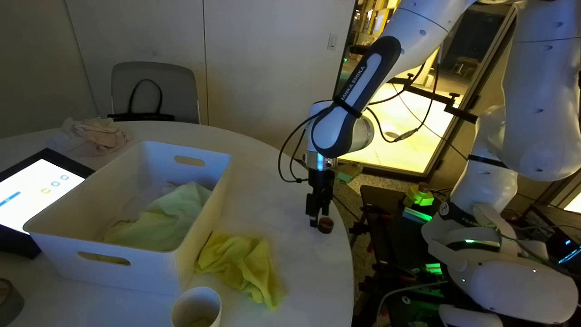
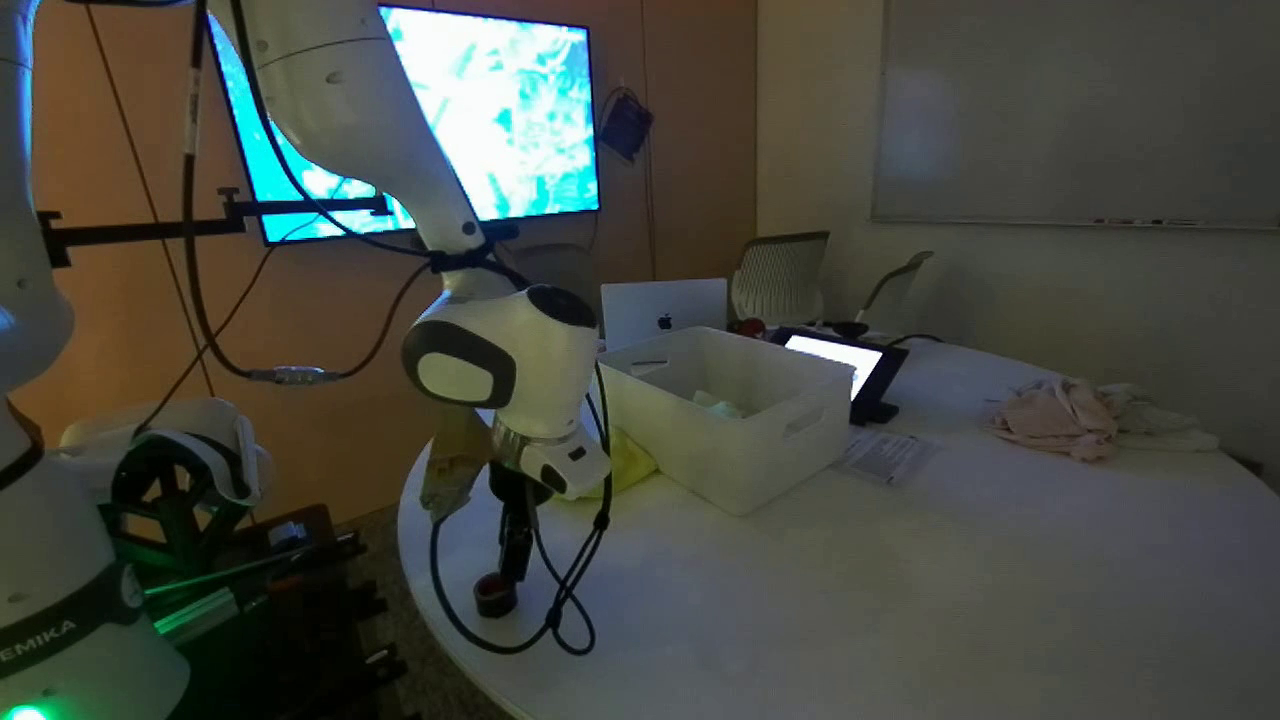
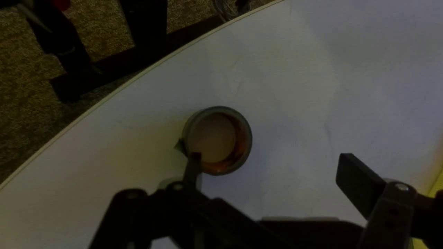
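Note:
A dark roll of tape [image 3: 246,139] with a reddish-brown inner wall lies flat near the table's curved edge, and it also shows as a small dark ring [image 1: 325,225] in the first exterior view. My gripper is open above the table, its two black fingers wide apart. In the wrist view the left fingertip [image 3: 193,168] overlaps the tape's lower left rim; whether it touches cannot be told. The right finger [image 3: 359,182] is well clear over bare table. From the second exterior view, the gripper [image 2: 510,574] stands right beside the tape [image 2: 489,600].
A white bin [image 1: 114,275] holds pale green cloth [image 1: 163,215]. Beside it are a yellow cloth [image 1: 242,267] and a white cup [image 1: 196,308]. A lit tablet [image 1: 35,188] stands beyond the bin. Loose cables [image 2: 564,600] hang near the gripper. Bare table lies between tape and bin.

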